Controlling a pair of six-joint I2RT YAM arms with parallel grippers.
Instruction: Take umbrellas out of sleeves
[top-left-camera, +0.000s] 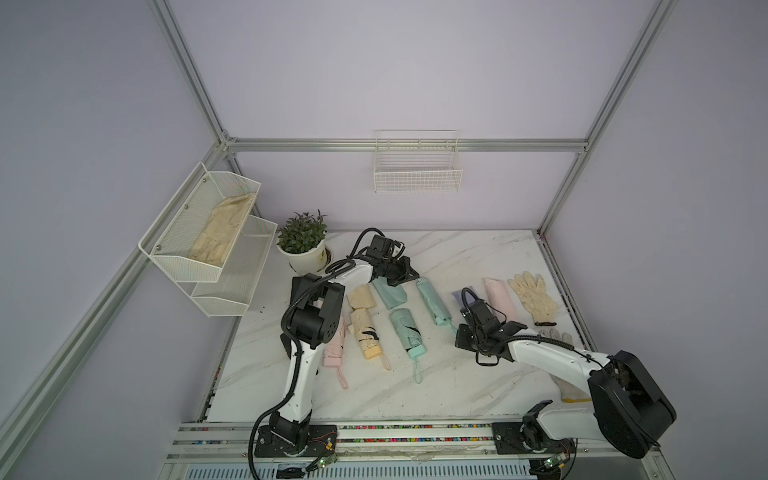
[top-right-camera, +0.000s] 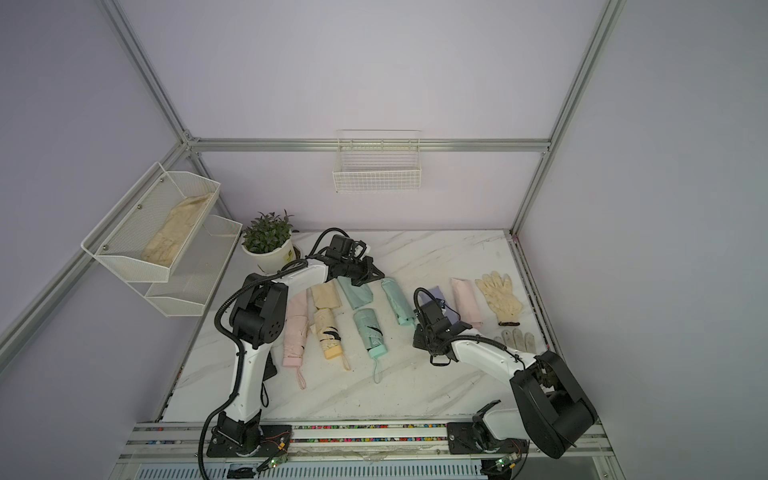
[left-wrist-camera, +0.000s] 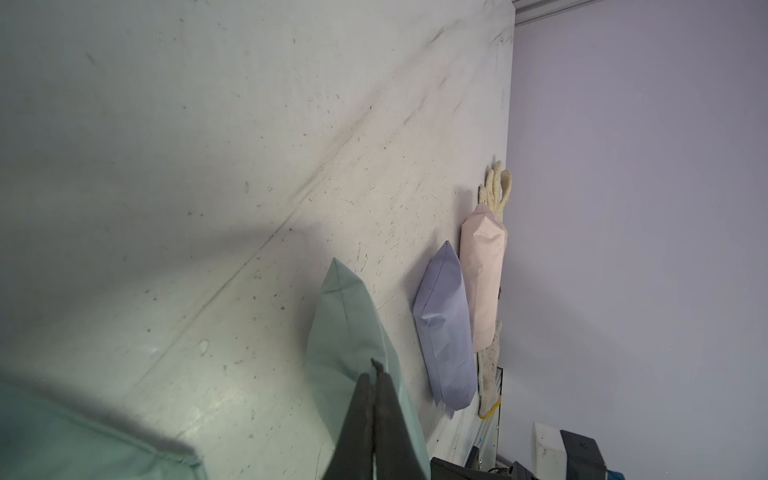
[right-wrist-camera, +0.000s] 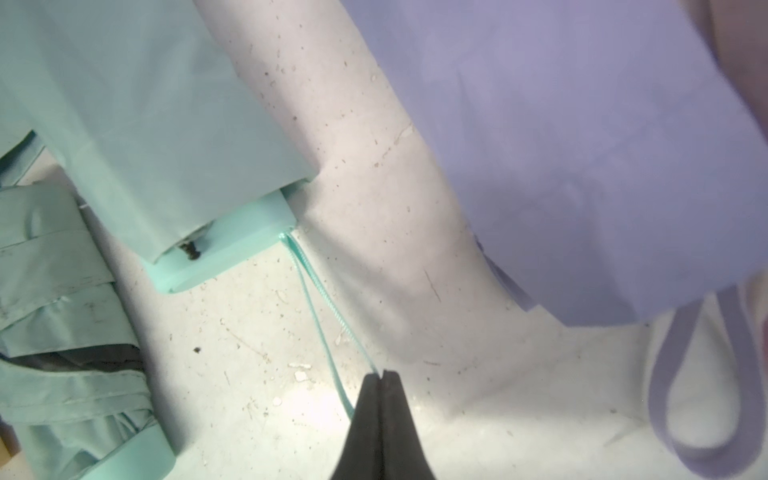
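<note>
A green umbrella sleeve (top-left-camera: 433, 301) lies slanted near mid-table. At its far tip my left gripper is shut, apparently pinching the fabric. From the sleeve's near mouth the mint handle end (right-wrist-camera: 232, 240) sticks out a little. A thin mint strap (right-wrist-camera: 322, 297) runs taut from that handle to my right gripper, shut on it. To the right lie a purple sleeved umbrella (right-wrist-camera: 576, 160) and a pink sleeved one (top-right-camera: 466, 302). Bare green (top-left-camera: 409, 330), beige (top-left-camera: 366, 332) and pink (top-right-camera: 295, 344) umbrellas lie on the left.
Flat green (top-left-camera: 390, 293) and beige (top-left-camera: 361, 297) sleeves lie behind the bare umbrellas. A potted plant (top-left-camera: 302, 240) stands at the back left. Gloves (top-left-camera: 534, 297) lie far right. The front middle of the table is clear.
</note>
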